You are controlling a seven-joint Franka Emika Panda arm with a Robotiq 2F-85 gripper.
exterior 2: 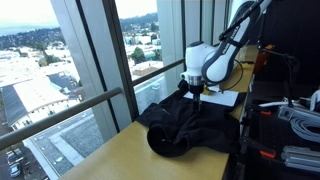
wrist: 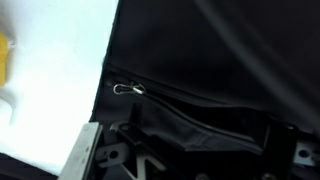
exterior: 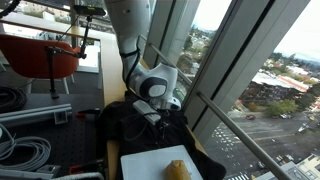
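Observation:
A black garment or bag (exterior 2: 188,126) with a zipper lies spread over the table. Its metal zipper pull (wrist: 128,89) shows in the wrist view, ahead of and left of the middle of my fingers. My gripper is open, its dark fingers low in that view, and I see nothing held between them. In exterior view 1 the gripper is just over the black fabric (exterior: 200,140), hard to pick out against it. Whether the fingertips touch the fabric cannot be told.
A white board (exterior: 148,164) carrying a yellow-brown item (exterior: 178,170) adjoins the fabric. Windows with a rail (exterior 2: 60,116) line one side; a dark cart with coiled cables (exterior: 28,152) stands on the other. Bare wooden table (exterior 2: 110,160) shows near exterior view 2's camera.

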